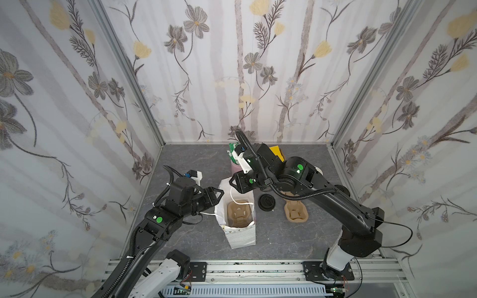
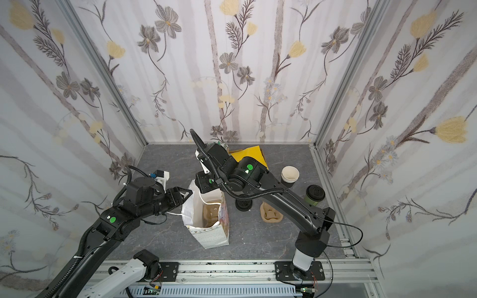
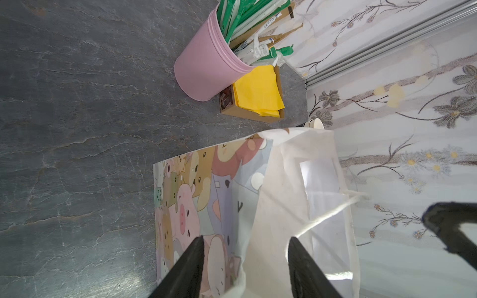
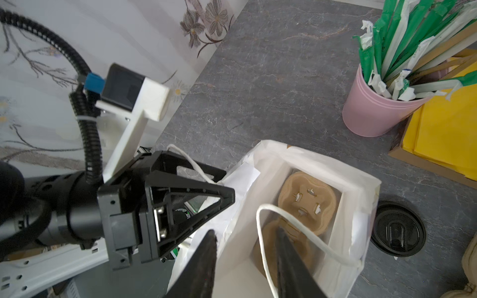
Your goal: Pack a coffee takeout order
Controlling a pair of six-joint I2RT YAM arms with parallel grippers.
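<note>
The white paper bag (image 1: pixel 240 237) with a cartoon-print side (image 3: pixel 193 198) stands upright at centre, a brown cup carrier (image 4: pixel 306 198) inside it and a loose white handle (image 4: pixel 308 231) across its mouth. My left gripper (image 1: pixel 216 195) is open at the bag's left edge, a handle cord passing by its fingers in the right wrist view. My right gripper hangs part open above the bag, nothing clearly between its fingertips. A black lid (image 1: pixel 266 202) and another brown carrier (image 1: pixel 296 211) lie to the bag's right.
A pink container of straws (image 4: pixel 370 111) and a box of yellow napkins (image 3: pixel 256 89) stand at the back. A white cup (image 2: pixel 289 174) and a green lidded cup (image 2: pixel 314 195) stand at the right. The grey table's back left is clear.
</note>
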